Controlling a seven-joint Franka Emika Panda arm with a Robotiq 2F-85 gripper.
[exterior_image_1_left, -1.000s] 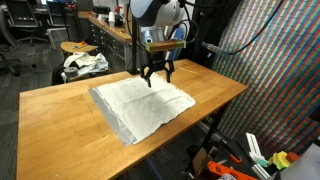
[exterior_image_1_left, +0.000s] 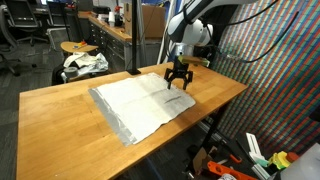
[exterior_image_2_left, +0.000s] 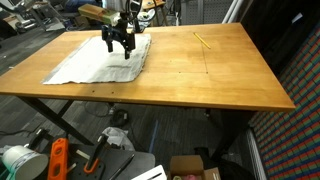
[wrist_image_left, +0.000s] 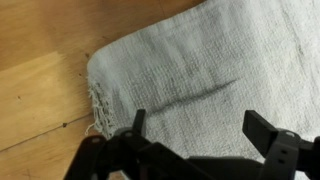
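A whitish cloth (exterior_image_1_left: 140, 103) lies spread on the wooden table, slightly wrinkled. In the wrist view the cloth (wrist_image_left: 210, 75) fills most of the picture, with one rounded, frayed corner at the left and a low crease across its middle. Above the cloth, near its right part in exterior view 1, hangs my gripper (exterior_image_1_left: 178, 86), pointing down. Its two fingers stand wide apart in the wrist view, the left fingertip (wrist_image_left: 139, 122) and the right fingertip (wrist_image_left: 250, 122), with only flat cloth beneath them. The gripper is open and empty.
Bare wooden table (exterior_image_2_left: 220, 80) extends beyond the cloth. A thin yellow stick (exterior_image_2_left: 202, 41) lies on it. Off the table's edge, a cardboard box (exterior_image_2_left: 190, 168) with small items stands on the floor. A red clamp-like object (exterior_image_2_left: 58, 157) is also below table level.
The arm has swung to the right in exterior view 1, and my gripper has come from over the cloth's middle toward its right end, a bit lower. The cloth looks unchanged.
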